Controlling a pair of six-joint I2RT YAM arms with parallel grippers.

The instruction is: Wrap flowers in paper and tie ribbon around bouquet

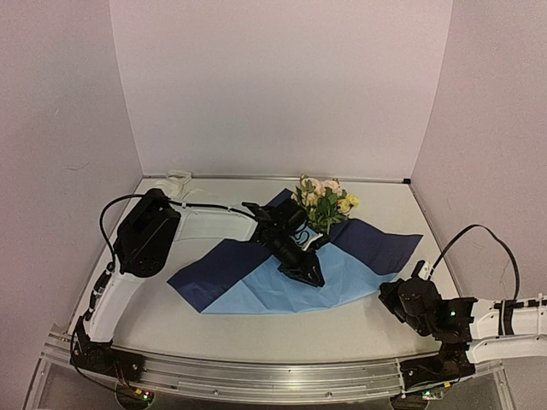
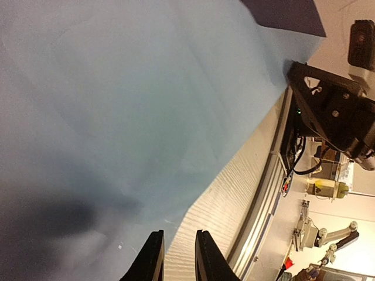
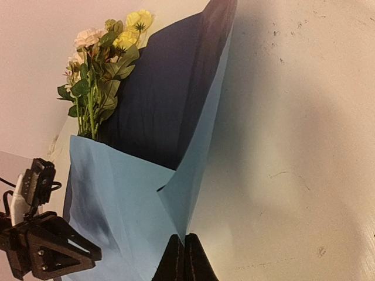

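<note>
The bouquet of pink, cream and yellow flowers with green leaves (image 1: 323,205) lies toward the back of the table, its stems covered by the wrapping paper. That paper, light blue (image 1: 346,278) with dark navy parts (image 1: 382,243), spreads across the middle. Over its centre is my left gripper (image 1: 320,280); in the left wrist view its fingers (image 2: 153,254) stand a little apart, nothing visible between them. My right gripper is shut on the paper's front right corner, and the sheet (image 3: 196,175) rises in a fold from its fingertips.
Pale, coiled string-like material (image 1: 175,181) sits at the back left corner. Bare table (image 1: 239,340) shows in front of the paper and to its right. Walls close in at the back and both sides; a metal rail (image 1: 265,376) runs along the front.
</note>
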